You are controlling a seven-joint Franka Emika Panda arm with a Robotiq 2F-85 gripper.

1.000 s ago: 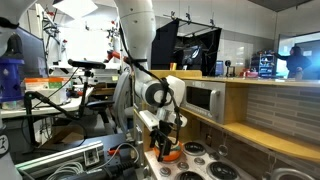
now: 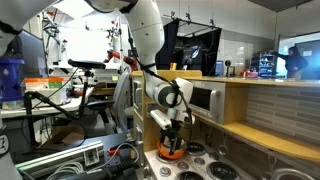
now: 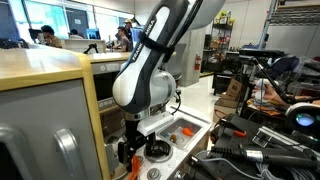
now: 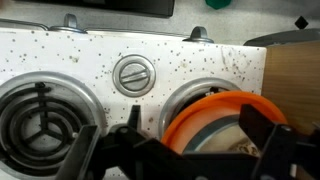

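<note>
An orange-rimmed round pan or bowl [image 4: 225,101] sits on the stove at the lower right of the wrist view, with a lighter inside. The same orange thing [image 2: 171,154] shows below the arm's white hand in exterior view 1, and a sliver of orange [image 3: 134,168] shows in exterior view 2. My gripper is over this pan, its dark fingers wide apart, one out past the left rim and the other over the pan. The fingers hide parts of the rim; contact with it cannot be told.
A stove knob [image 4: 134,74] lies just behind the pan, and a black coil burner [image 4: 45,125] is to its left. A brown wooden wall [image 4: 292,80] stands close on the right. A microwave [image 2: 207,98] sits beside the arm under the wooden shelf [image 2: 265,128].
The upper arm has swung in exterior view 1, and the hand has shifted slightly near the pan. The orange pan looks to be in about the same place.
</note>
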